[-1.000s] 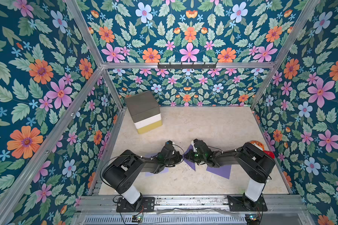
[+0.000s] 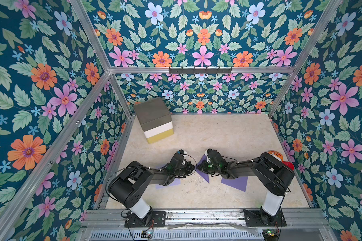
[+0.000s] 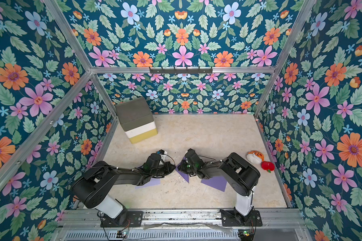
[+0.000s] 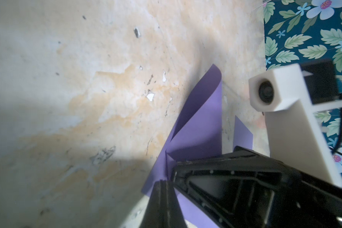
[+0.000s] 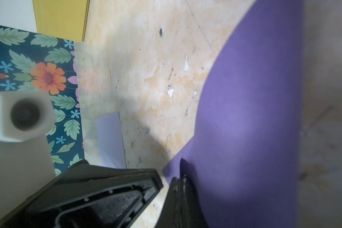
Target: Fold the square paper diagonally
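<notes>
A purple paper (image 2: 205, 176) lies at the table's centre, folded over with a raised, curling flap, as both wrist views show (image 4: 197, 129) (image 5: 247, 114). My right gripper (image 2: 201, 164) is shut, its tips down on the paper by the flap's edge in the right wrist view (image 5: 180, 178); whether paper is between them is not clear. My left gripper (image 2: 191, 168) is shut just left of it, its tips (image 4: 164, 184) at the paper's edge, with nothing seen between them. The arms hide parts of the paper.
More purple paper (image 2: 235, 184) lies under the right arm and a lighter sheet (image 2: 167, 183) under the left. A stacked box (image 2: 152, 120) stands back left; a red object (image 3: 267, 165) and an orange-white one (image 3: 254, 157) lie at the right. The back centre is clear.
The left arm has shifted slightly since about a second ago, its gripper still beside the folded paper. The right arm looks still.
</notes>
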